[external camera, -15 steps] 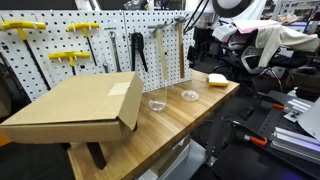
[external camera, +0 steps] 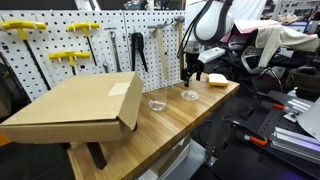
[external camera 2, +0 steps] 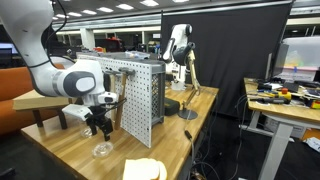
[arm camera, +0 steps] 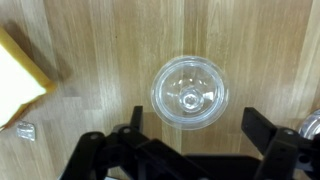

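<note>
A round clear lid with a small knob at its centre (arm camera: 190, 95) lies on the wooden table, just ahead of my gripper in the wrist view. The dark fingers stand wide apart, with nothing held between them. In exterior view 1, the gripper (external camera: 190, 77) hangs above the table over the same clear lid (external camera: 190, 95). A clear glass bowl (external camera: 157, 102) stands to the left of that lid; its rim (arm camera: 313, 126) is cut off at the right edge of the wrist view.
A yellow and white block (arm camera: 18, 82) lies on the table's other side. The large cardboard box (external camera: 80, 105) covers the left end. Behind the table rises a white pegboard (external camera: 150, 60) with hanging tools. Bare wood surrounds the lid.
The arm has come down towards the table, bringing the gripper lower over the clear lid. The lid, bowl, block and box have stayed where they were.
</note>
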